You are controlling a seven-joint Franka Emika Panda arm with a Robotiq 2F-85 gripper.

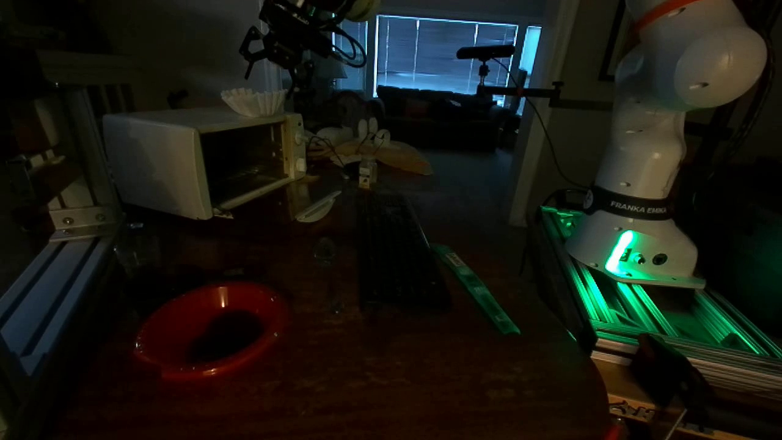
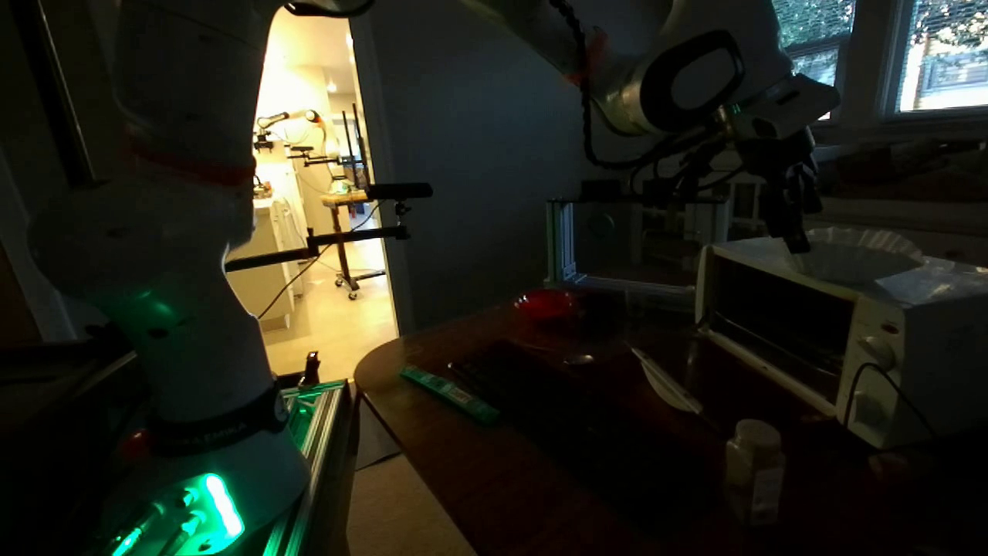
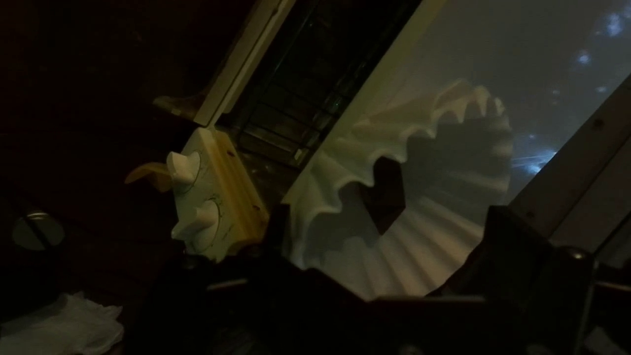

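Note:
A white fluted paper coffee filter rests on top of the white toaster oven, near its right end. My gripper is just above it, tilted, its fingers spread apart. From the wrist, the filter opens toward the camera, with a dark patch inside that I cannot identify. The open gripper has one dark finger on each side of the filter's near part; whether either touches the paper cannot be told. In exterior view 2 the filter appears right beside the dark fingers.
On the dark table are a red bowl, a green strip-like packet, a black keyboard-like object, a white spatula-like piece and a small bottle. The oven's front is open. Bare table lies toward the front.

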